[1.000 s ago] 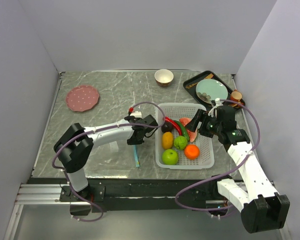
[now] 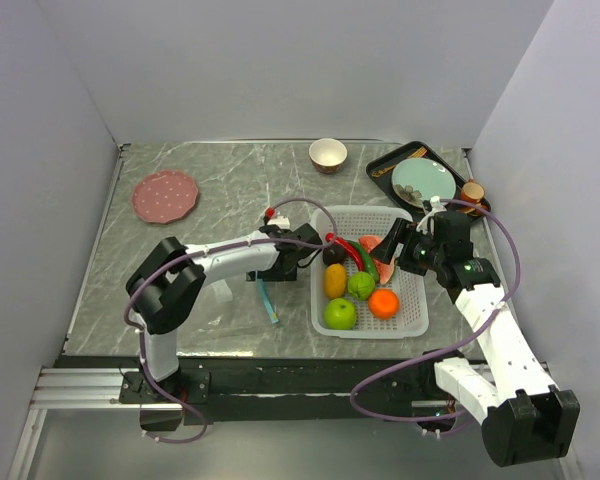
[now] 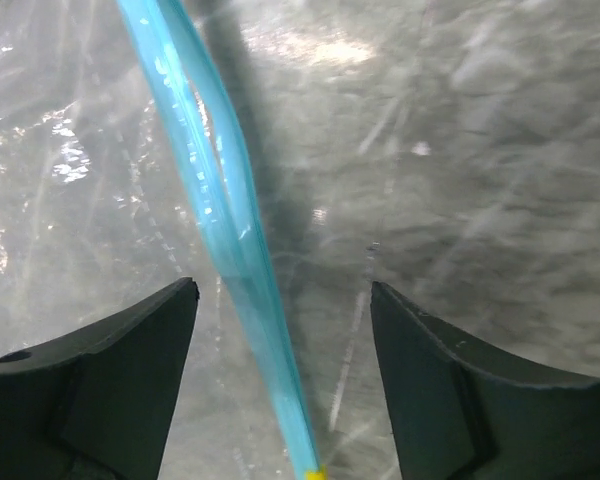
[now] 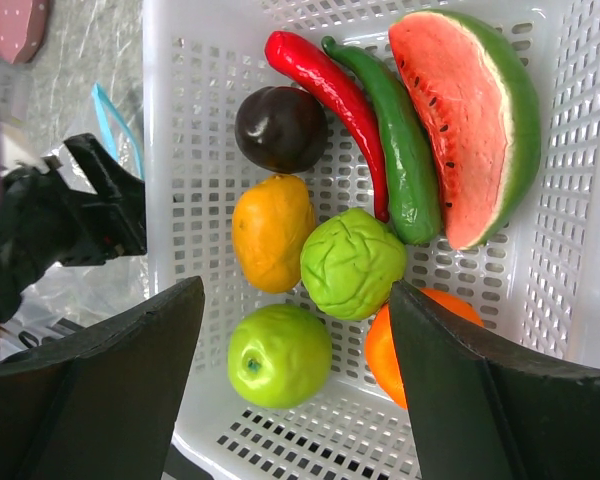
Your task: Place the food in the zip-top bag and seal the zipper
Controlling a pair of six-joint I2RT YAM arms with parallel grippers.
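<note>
A clear zip top bag [image 3: 70,230] lies flat on the table, its blue zipper strip [image 3: 230,220] running lengthwise with a gap between the two strands near the top of the left wrist view. Over this strip is my left gripper, open, nothing between its fingers. My right gripper is spread above the white basket [image 4: 160,200], gripping nothing. In the basket lie a green apple [image 4: 280,355], an orange [image 4: 385,355], a lettuce [image 4: 353,264], a mango [image 4: 272,232], a dark round fruit [image 4: 281,129], a red chili [image 4: 330,90], a green chili [image 4: 400,150] and a watermelon slice [image 4: 480,120].
Behind the basket, at the back right, a black tray [image 2: 385,163] carries a green plate [image 2: 423,178] and an orange cup [image 2: 471,193]. A bowl [image 2: 328,154] stands at the back; a pink plate [image 2: 165,196] sits at the left. Bare table surrounds them.
My left gripper has opened and shifted slightly, its arm moving a little to the right. The blue strip now slants more. The right arm looks unmoved, and the food is where it was.
</note>
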